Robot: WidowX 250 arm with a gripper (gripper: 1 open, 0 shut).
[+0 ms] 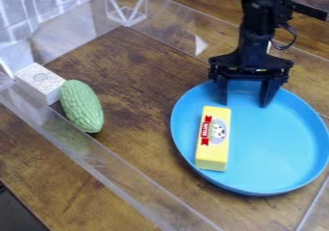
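A black gripper [251, 81] reaches down from the top of the view to the back part of a large blue plate [264, 163]. Its tips are low over the plate, plain against its bright blue; they are spread open and hold nothing. A yellow box [211, 153] with a red label and a small picture lies on the front left of the plate, apart from the gripper.
A green corn-like or melon-like vegetable [81, 105] and a white block [41, 81] lie at the left. The wooden surface [129, 66] between them and the plate is clear. A small white item partly shows behind the gripper.
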